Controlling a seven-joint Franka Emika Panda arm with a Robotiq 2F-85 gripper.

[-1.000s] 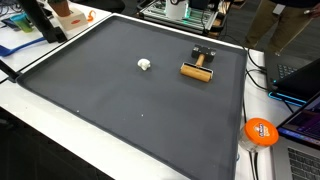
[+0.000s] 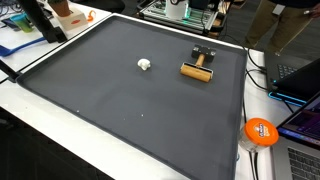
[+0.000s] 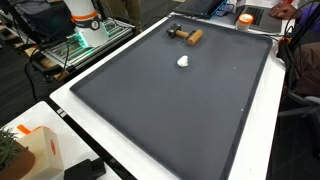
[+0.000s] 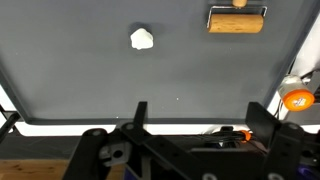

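Observation:
A small white lump (image 2: 144,64) lies on the dark grey mat (image 2: 120,100); in the wrist view the same white piece (image 4: 142,39) sits left of centre. Toward the mat's far right rests a tool with a tan wooden roller (image 2: 197,72), its dark part beyond it. The roller (image 4: 236,22) is near the top right of the wrist view. My gripper reaches in from the bottom of that view, its two black fingers spread wide with only mat between them. It hangs over the mat, touching neither object.
An orange-lidded jar (image 2: 260,133) stands on the white table edge at the right, near laptops. A potted plant (image 3: 14,155) is at the near left corner in exterior view 2. Most of the mat is bare.

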